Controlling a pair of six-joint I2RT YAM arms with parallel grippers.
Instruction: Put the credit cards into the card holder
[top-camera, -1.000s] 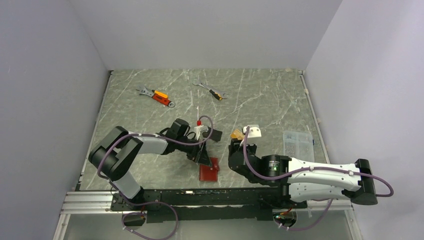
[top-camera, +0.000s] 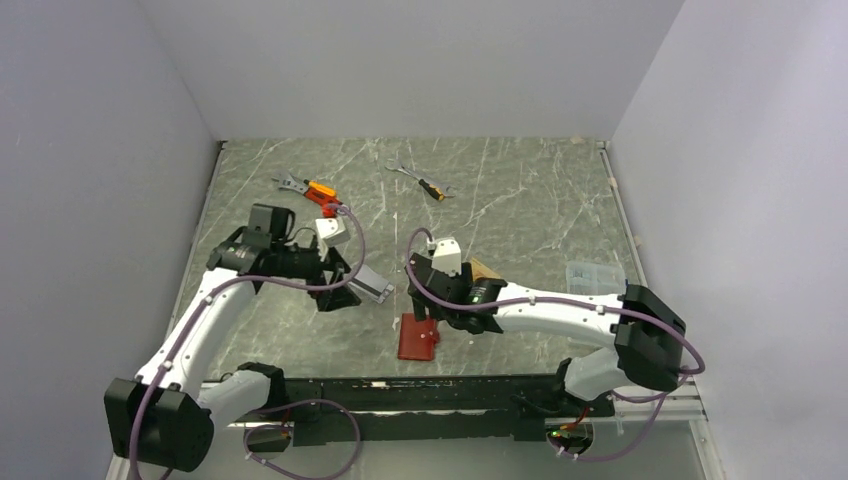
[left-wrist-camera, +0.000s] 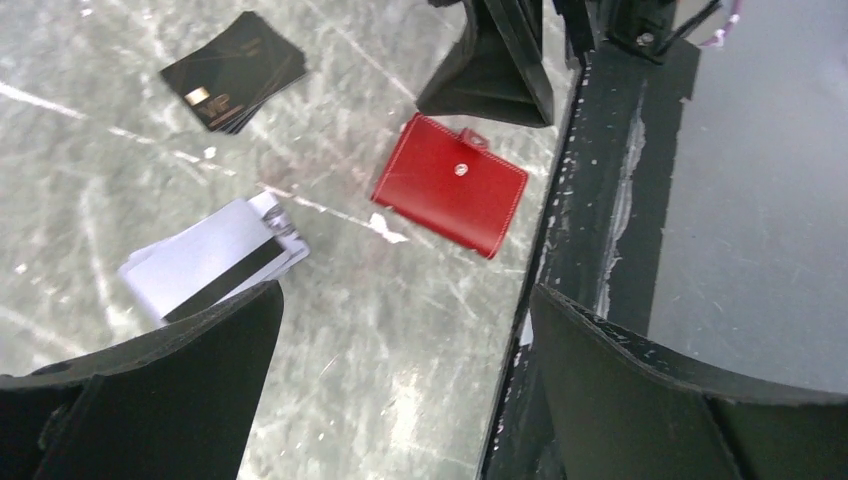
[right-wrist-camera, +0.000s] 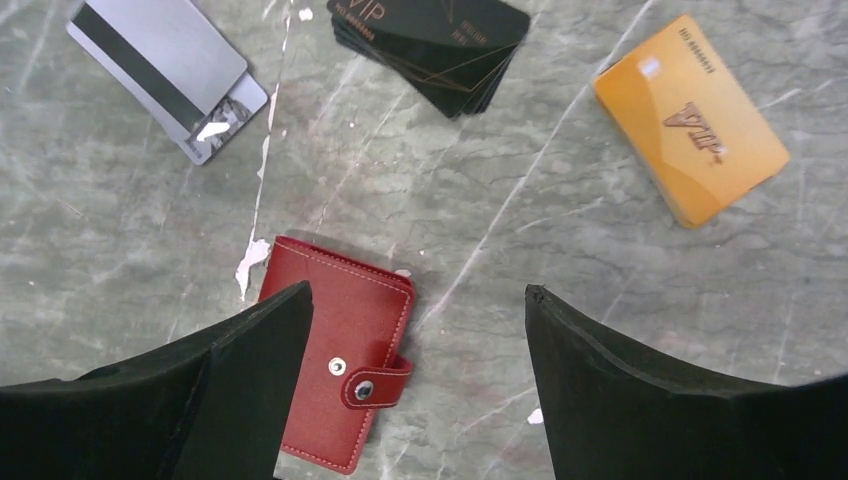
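The red card holder (top-camera: 416, 338) lies closed near the table's front edge, its strap unsnapped in the right wrist view. Silver cards (left-wrist-camera: 208, 257) lie in a loose pile to its left. Black cards (right-wrist-camera: 432, 42) are fanned behind it, hidden by the right arm from above. A yellow card stack (right-wrist-camera: 694, 120) sits further right. My left gripper is open above the table, close to the silver cards. Open as well, my right gripper hovers over the card holder's area, with nothing held between its fingers.
Towards the back left lie an adjustable wrench (top-camera: 290, 183) and an orange-handled tool (top-camera: 321, 188). Another wrench (top-camera: 420, 180) is at back centre. A clear plastic box (top-camera: 594, 277) stands at the right. The back right of the table is free.
My left gripper has moved left and away from the card holder to the silver cards. The right arm has swung left, over the card holder's back edge. The cards and holder look unmoved.
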